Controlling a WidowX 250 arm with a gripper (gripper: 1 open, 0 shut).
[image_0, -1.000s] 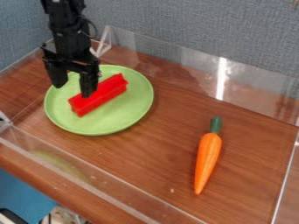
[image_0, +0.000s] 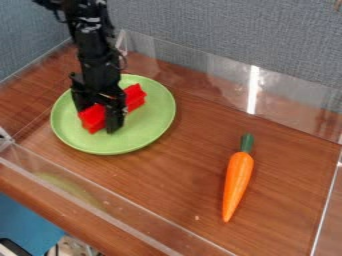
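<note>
A red elongated block (image_0: 132, 95) lies diagonally on a green plate (image_0: 154, 123) at the left of the table. My black gripper (image_0: 98, 108) is lowered over the block's middle, its fingers open on either side of it and hiding part of it. Whether the fingers touch the block cannot be seen.
An orange toy carrot (image_0: 238, 181) with a green top lies at the right of the table. Clear low walls (image_0: 281, 110) edge the wooden surface (image_0: 187, 190). The middle and front of the table are bare.
My gripper has moved down and to the right, from above the left part of the plate onto the middle of the red block. The block and carrot look unmoved.
</note>
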